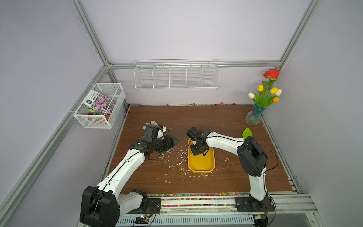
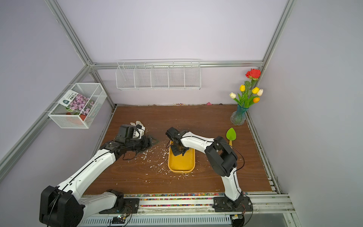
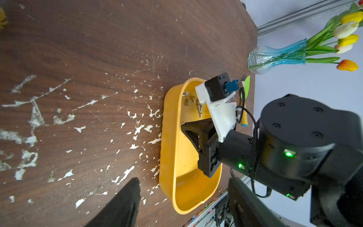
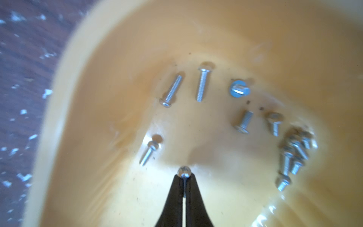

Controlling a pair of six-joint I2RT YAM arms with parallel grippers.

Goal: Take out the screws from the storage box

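Observation:
The yellow storage box (image 1: 201, 162) lies on the brown table, with several silver screws (image 4: 172, 91) spread over its floor. In the right wrist view, my right gripper is shut on one screw (image 4: 184, 171), whose round head shows at the fingertips. That gripper is low inside the box's far part, above the floor. A loose screw (image 4: 149, 152) lies close by on the left, and a cluster of screws (image 4: 293, 155) sits at the right. My left gripper stands open over the table left of the box, nothing between its blurred fingers.
A pale glove (image 1: 152, 124) lies behind the left arm. On the right are a glass flower vase (image 1: 253, 116) and a green trowel (image 2: 231, 134). White flecks mark the table left of the box, where no object stands.

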